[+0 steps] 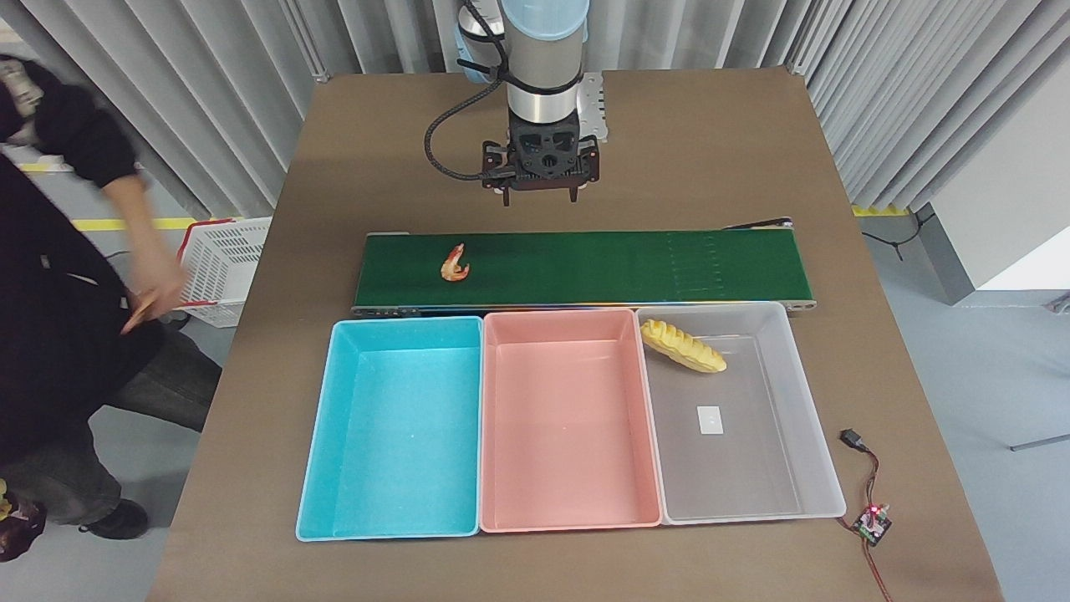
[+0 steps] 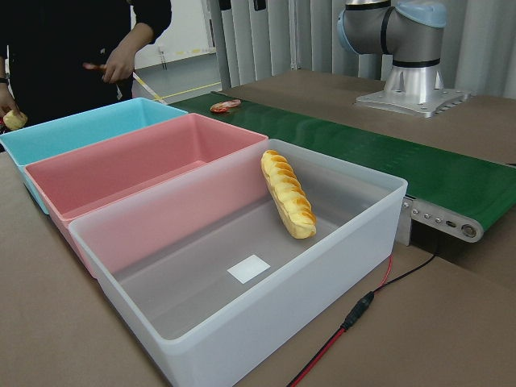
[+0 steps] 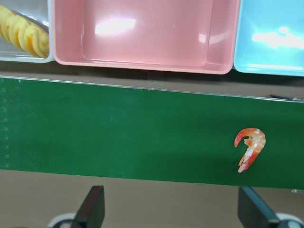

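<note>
A shrimp [image 1: 453, 265] lies on the green conveyor belt [image 1: 602, 266], toward its left end in the front view and at the lower right of the belt in the wrist view [image 3: 252, 146]. My gripper [image 1: 539, 196] hangs above the table behind the belt, open and empty, its two fingers wide apart at the bottom of the wrist view. A yellow braided bread [image 1: 683, 346] rests in the clear grey bin [image 2: 201, 322], against its rear part.
A blue bin [image 1: 386, 431] and a pink bin [image 1: 567, 421] stand in a row with the grey one, in front of the belt. A person [image 1: 50, 301] stands at the left, beside a white basket [image 1: 226, 261]. A small circuit board [image 1: 873, 525] with wires lies at the right.
</note>
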